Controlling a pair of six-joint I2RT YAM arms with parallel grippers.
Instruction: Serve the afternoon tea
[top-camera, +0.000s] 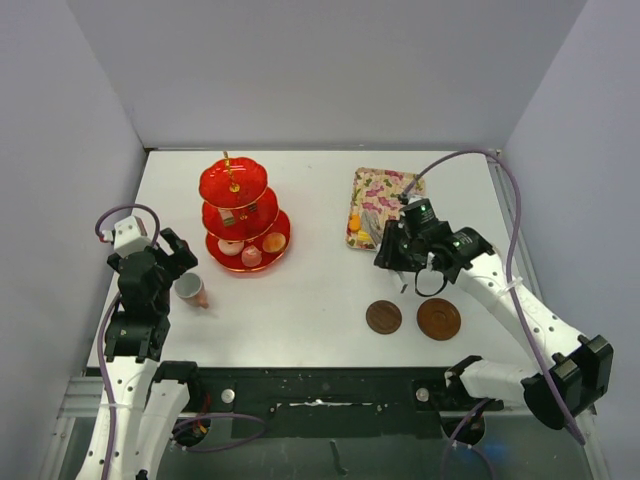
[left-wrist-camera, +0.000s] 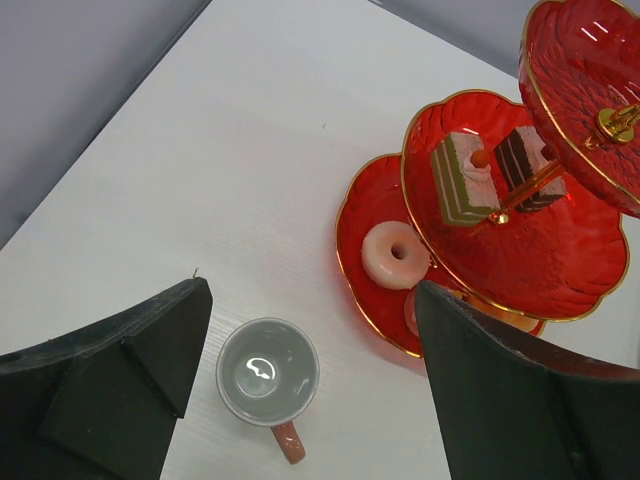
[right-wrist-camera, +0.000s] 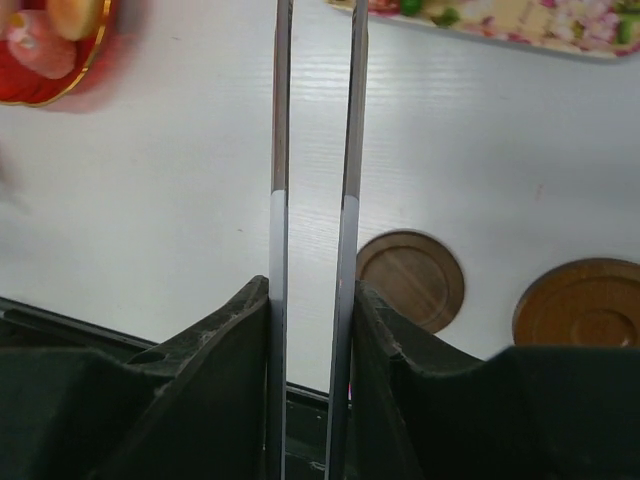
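Note:
A three-tier red stand (top-camera: 230, 185) at the left holds cake slices (left-wrist-camera: 461, 185) and donuts (left-wrist-camera: 395, 250). My left gripper (top-camera: 175, 245) stands open above a white cup (left-wrist-camera: 268, 370) with a brown handle. My right gripper (top-camera: 395, 250) is shut on long tongs (right-wrist-camera: 280, 240) and hangs over a floral tray (top-camera: 387, 188) at the back right; whether anything is in the tongs' tips cannot be seen. Small orange and green pieces show on the tray.
Two brown coasters (top-camera: 383, 316) (top-camera: 438, 318) lie at the front right. The middle of the white table is clear; walls bound it at the back and sides.

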